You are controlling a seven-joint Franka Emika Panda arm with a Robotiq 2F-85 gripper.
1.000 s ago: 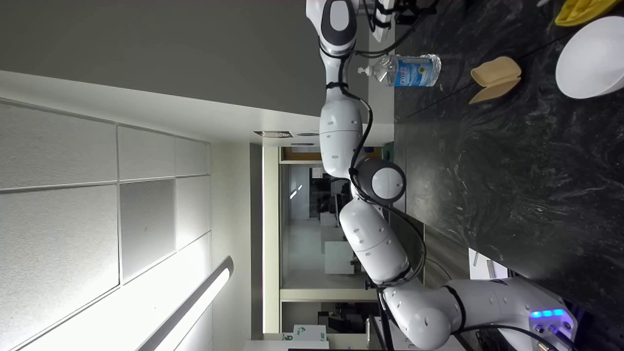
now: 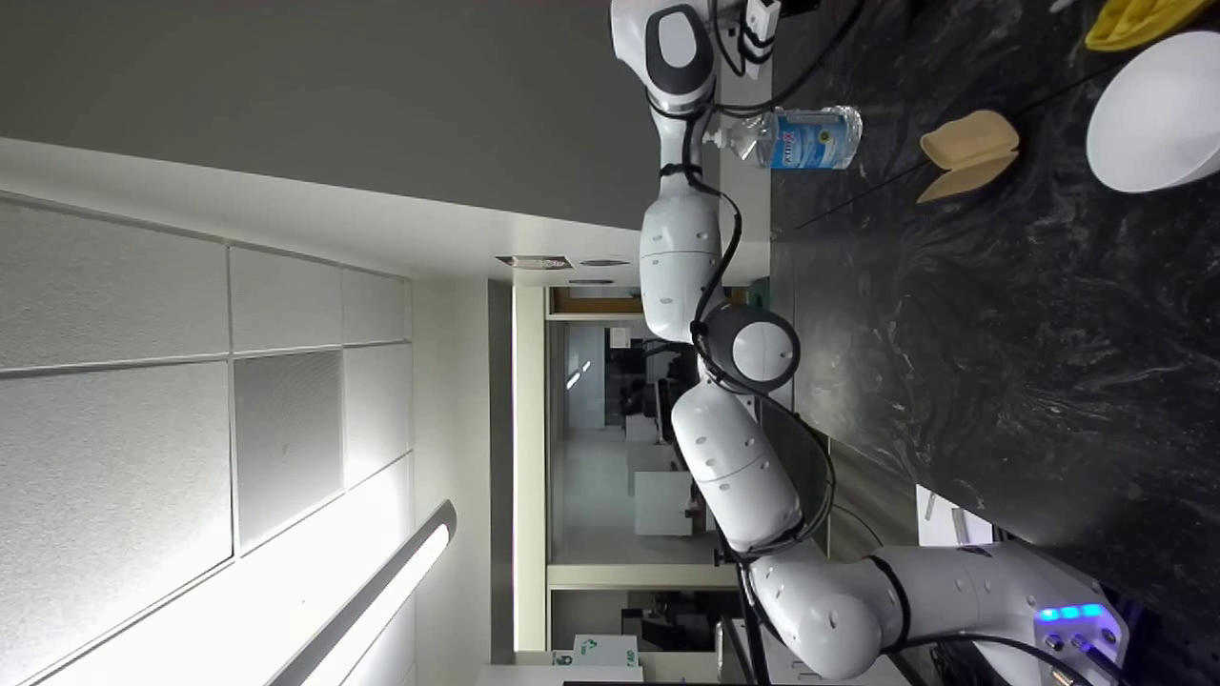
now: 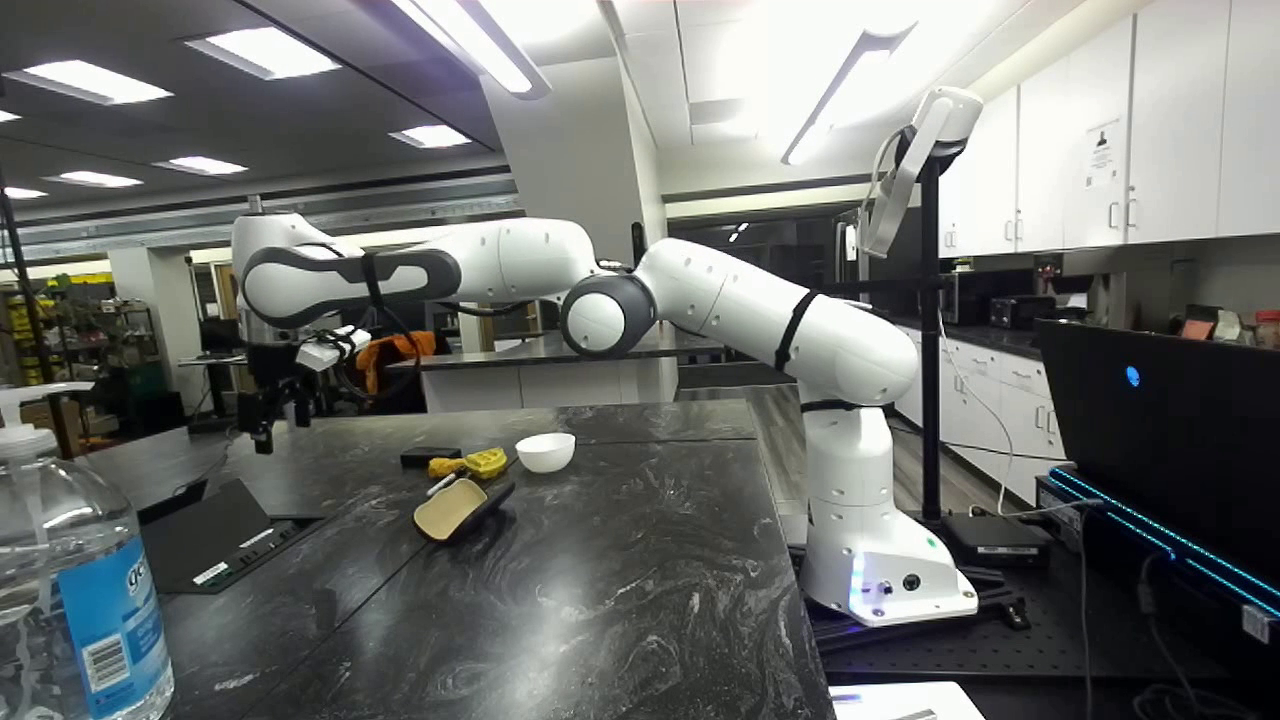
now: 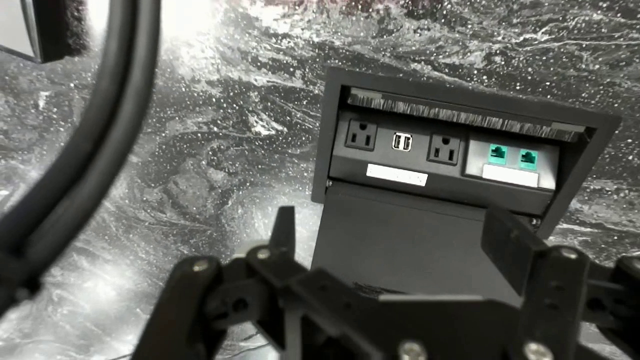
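Note:
My gripper stands open above the dark marbled table, nothing between its fingers. Below it in the wrist view is a black outlet box [image 4: 444, 153] set into the tabletop, with sockets, USB ports and green network jacks. Its flap [image 4: 408, 240] lies folded open, partly behind the gripper. From the second exterior view, my gripper [image 3: 282, 430] hangs at the far left, over the table and apart from everything on it. A white bowl [image 3: 546, 451], a crumpled yellow cloth [image 3: 485, 463] and an open tan-lined black case [image 3: 450, 510] lie nearer the middle.
A clear pump bottle [image 3: 90, 600] with a blue label stands at the table's near left. Close to the yellow cloth sits a small black block [image 3: 429, 456]. Bare tabletop [image 3: 636, 552] stretches between the case and the arm's base. A thick cable [image 4: 102, 132] crosses the wrist view's left.
The arm's outer part and hand have come down somewhat toward the table. Bowl, case, cloth and bottle stay where they were.

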